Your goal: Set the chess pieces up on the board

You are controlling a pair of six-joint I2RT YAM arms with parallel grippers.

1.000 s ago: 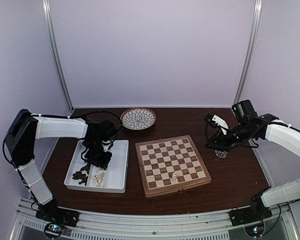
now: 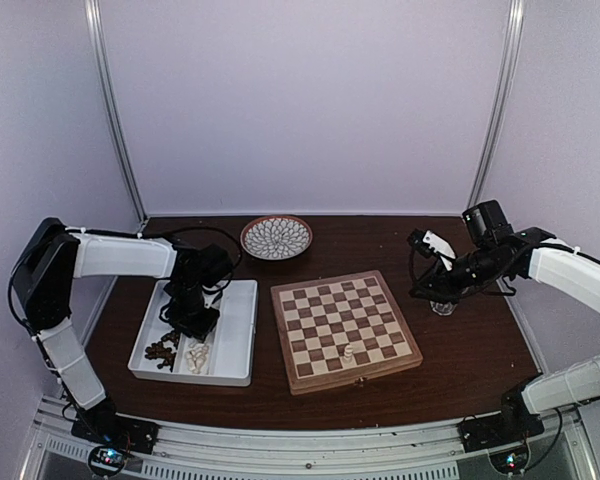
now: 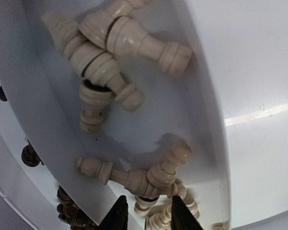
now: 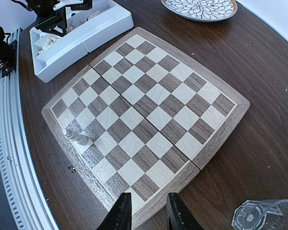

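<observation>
The wooden chessboard [image 2: 346, 330] lies flat in the middle of the table. One white piece [image 4: 75, 136] stands upright on its near-edge row, the only piece on the board. Over the white tray [image 2: 238, 340] hangs my left gripper, its fingers apart with a gap between them. Below it, white pieces [image 3: 134, 43] lie tumbled in the middle compartment; others show beyond and between the fingertips, but none looks gripped. Dark pieces [image 2: 160, 352] lie in the compartment to the left. To the right of the board, my right gripper is raised, open and empty.
A patterned bowl [image 2: 276, 238] sits behind the board. Beneath the right arm is a clear glass [image 4: 264, 215], close to the board's right side. Tall walls divide the tray, and its right compartment looks empty. Bare table lies between tray and board.
Over the tray, my left gripper has shifted slightly, a little toward the near side. The right arm and the piece on the board look unmoved.
</observation>
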